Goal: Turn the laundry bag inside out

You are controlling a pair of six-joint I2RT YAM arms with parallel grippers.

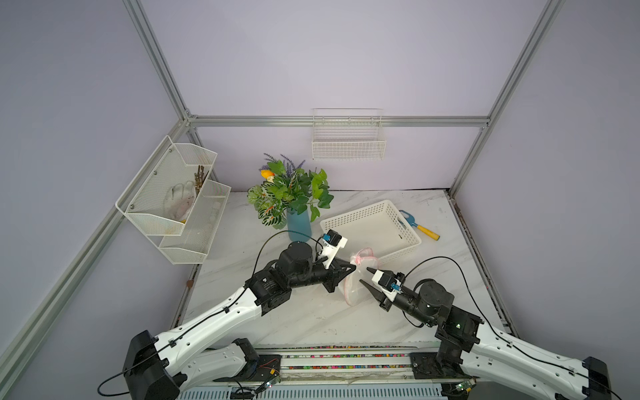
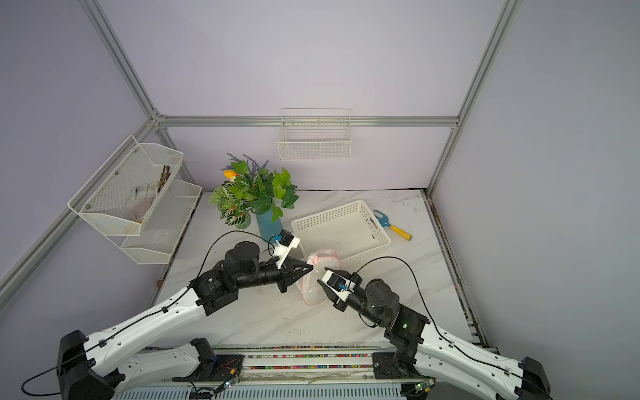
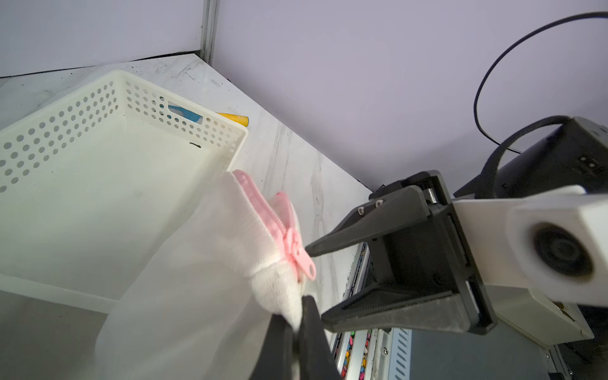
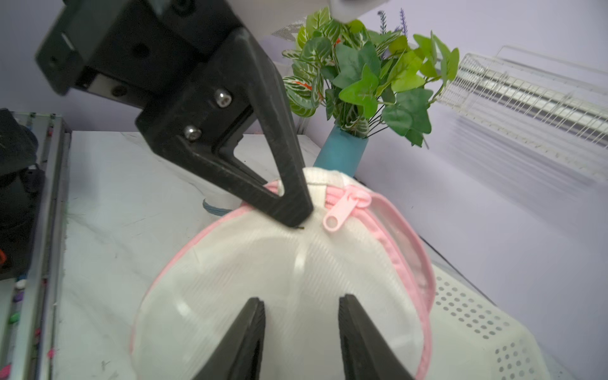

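The white mesh laundry bag (image 3: 190,285) with pink zipper trim (image 4: 380,228) hangs above the table at the basket's front edge, its zipper pull (image 4: 340,212) at the top. My left gripper is shut on the gathered rim of the bag beside the zipper. My right gripper stands open just right of the bag, its fingers in front of the fabric; in the left wrist view they appear apart, with nothing clearly between them.
A white plastic basket (image 1: 393,253) sits at the back centre, with a yellow-handled tool (image 1: 428,232) to its right. A plant in a blue vase (image 1: 298,225) stands behind my left arm. The table's front is clear.
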